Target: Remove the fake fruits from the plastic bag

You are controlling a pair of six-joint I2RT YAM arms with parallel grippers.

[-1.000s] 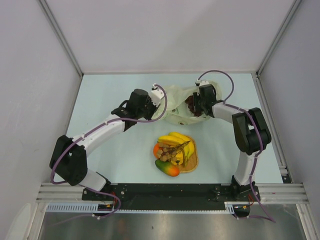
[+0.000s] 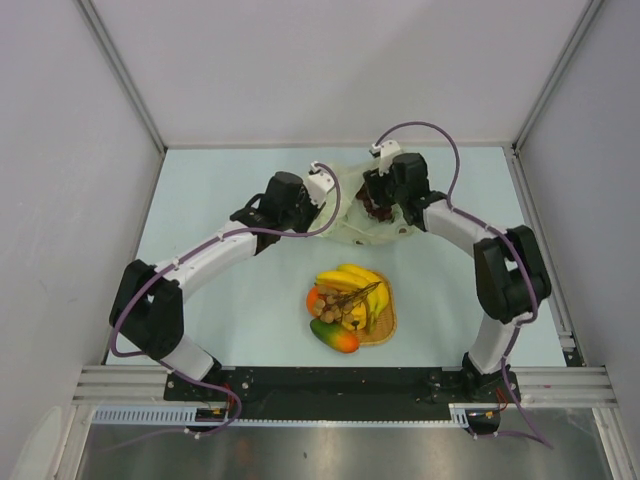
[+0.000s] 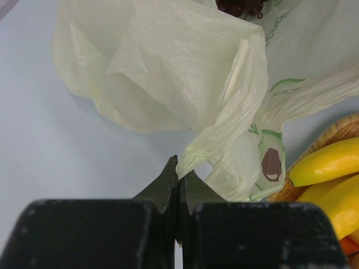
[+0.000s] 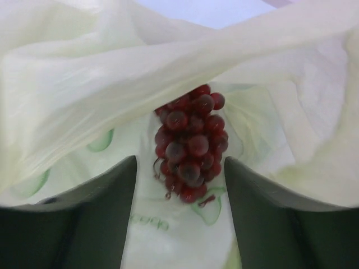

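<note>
A pale translucent plastic bag (image 2: pixel 355 230) spreads between both grippers at the back of the table. My left gripper is shut on a twisted strand of the bag. Red grapes (image 4: pixel 190 145) lie inside the bag, below my right gripper, whose blurred fingers stand apart on either side of the bunch's lower part with space between them. In the top view the grapes (image 2: pixel 376 210) are partly hidden by the right arm.
A woven basket (image 2: pixel 385 325) at the front centre holds bananas (image 2: pixel 340 280), an orange fruit and a brown bunch, with a mango (image 2: pixel 335 336) at its front. The table is clear at the left and right front.
Over the last second the right gripper has shifted about above the bag, most lately upward and slightly leftward toward the top view's centre. The left gripper has moved only slightly.
</note>
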